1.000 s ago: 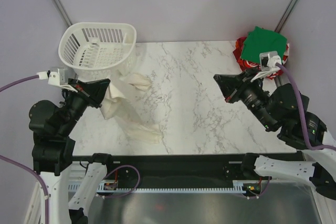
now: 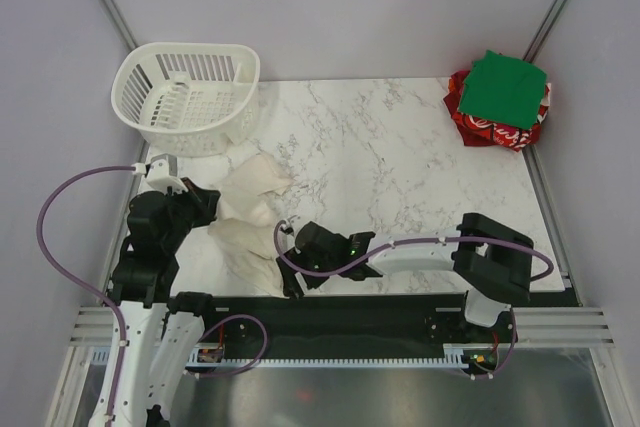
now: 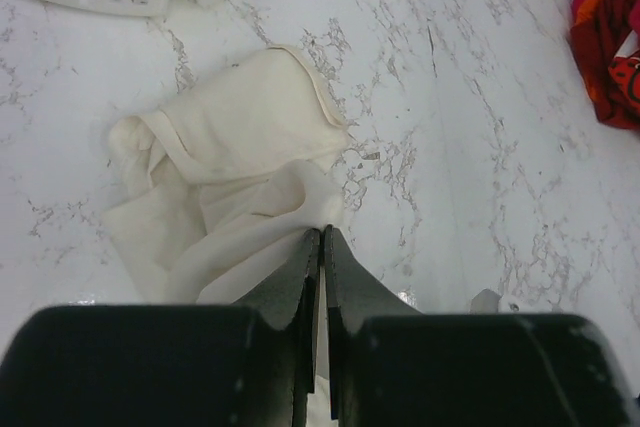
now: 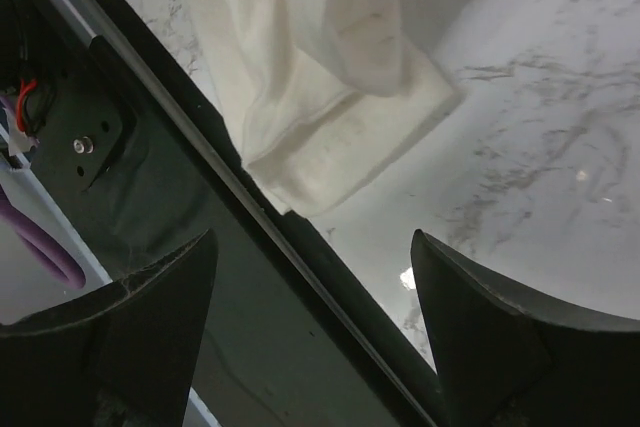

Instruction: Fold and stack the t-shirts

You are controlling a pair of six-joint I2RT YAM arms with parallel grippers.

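Note:
A cream t-shirt (image 2: 245,227) lies rumpled along the left of the table, its near end at the front edge. My left gripper (image 2: 208,202) is shut on a raised fold of it (image 3: 270,212), seen at the fingertips in the left wrist view. My right gripper (image 2: 292,277) is low at the front edge by the shirt's near end; in the right wrist view it stands open, with the shirt's corner (image 4: 330,157) beyond its fingers and nothing between them.
A white basket (image 2: 150,122) stands at the back left. A stack of red patterned and green cloth (image 2: 500,92) sits at the back right. The middle and right of the table (image 2: 370,147) are otherwise bare marble. A dark rail runs along the front edge.
My right gripper has come down and leftward from above the right half to the shirt's near end. My left gripper has moved slightly right with the raised fold.

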